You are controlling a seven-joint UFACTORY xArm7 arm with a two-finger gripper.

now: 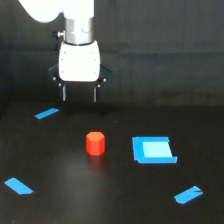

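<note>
A red block with a hexagonal outline (95,143) rests on the black table, a little left of the middle. To its right lies a pale square (157,149) framed by blue tape (138,155). High above the far part of the table hangs my gripper (80,96), its two thin dark fingers spread wide apart. It stands open with nothing between them, well behind and above the red block and not touching anything.
Short strips of blue tape lie on the table: one at the back left (47,113), one at the front left (18,186) and one at the front right (188,195). The rest of the dark surface is clear.
</note>
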